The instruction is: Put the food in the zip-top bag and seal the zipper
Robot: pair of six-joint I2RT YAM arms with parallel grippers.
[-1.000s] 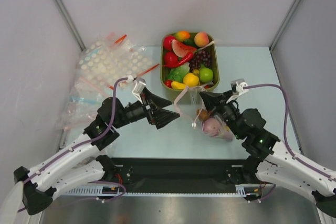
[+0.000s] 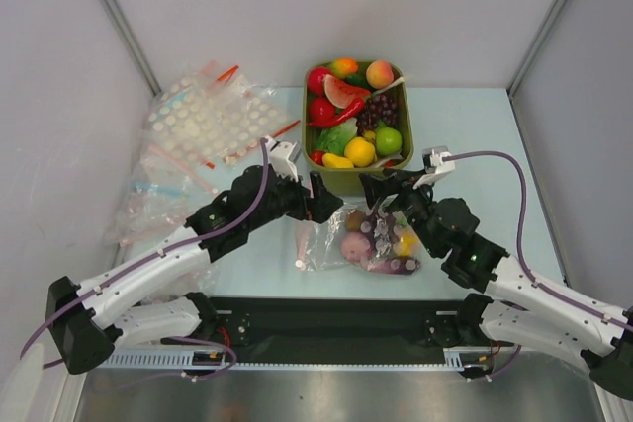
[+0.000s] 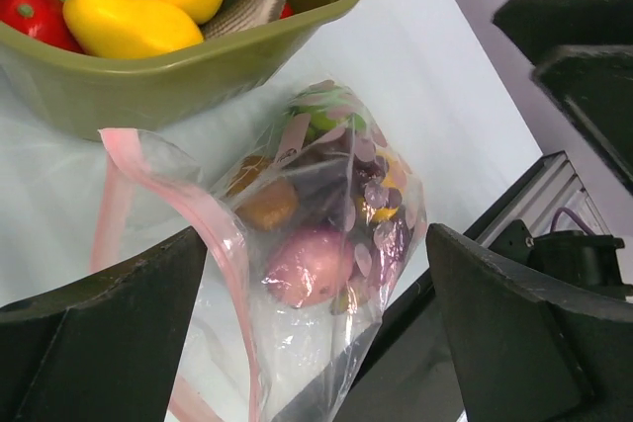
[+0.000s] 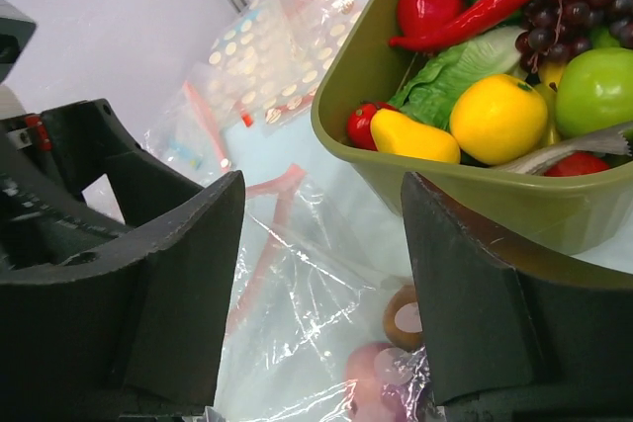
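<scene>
A clear zip top bag (image 2: 336, 240) with a pink zipper strip lies on the table in front of the food bin, several pieces of food inside. In the left wrist view the bag (image 3: 316, 175) shows a pink-red food piece, a brown one and dark grapes; its zipper edge curls up at the mouth. My left gripper (image 2: 321, 200) is open at the bag's left, above its mouth. The right gripper (image 2: 381, 195), also open, hovers over the bag near the bin, and the bag (image 4: 307, 289) spreads below its parted fingers (image 4: 193, 284). Nothing is held by either.
A green bin (image 2: 341, 181) full of toy fruit, vegetables and a fish stands right behind the bag. More empty bags (image 2: 188, 126) lie flat at the back left. The table's right side is clear.
The bag was hanging upright at my right gripper; now it is released and spread flatter on the table, toward the left. The left gripper has moved up and right, closer to the bag.
</scene>
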